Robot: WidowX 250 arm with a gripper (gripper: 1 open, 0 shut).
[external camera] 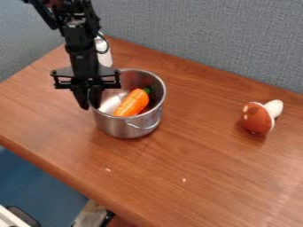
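My black gripper [89,96] hangs at the left rim of a steel pot [143,124], its fingers low by the rim; whether they are open or shut is hard to tell. Inside the pot lies an orange carrot [133,103] with a green top.
A red-and-white toy mushroom [260,119] lies on the right of the wooden table [207,168]. A white object [103,55] stands behind the arm. The table's front-left edge drops to a blue area. A grey wall backs the table.
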